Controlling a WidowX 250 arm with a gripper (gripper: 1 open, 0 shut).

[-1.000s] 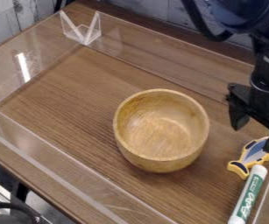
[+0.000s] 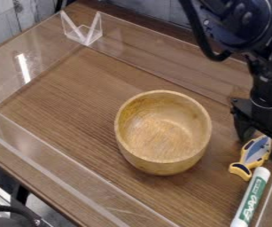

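The black arm reaches down from the top right, its gripper low over the yellow and blue tool at the right edge of the table. The gripper stands open; its fingertips are dark and overlap the tool's upper end, and I cannot tell whether they touch it. A wooden bowl sits left of them. A white and green tube lies below the tool.
The wooden table is mostly clear on the left and at the back. A clear plastic holder stands at the back left. The table's edge runs along the right.
The gripper has moved down toward the tool's upper end. The bowl and tube show no visible movement, but the tool has shifted.
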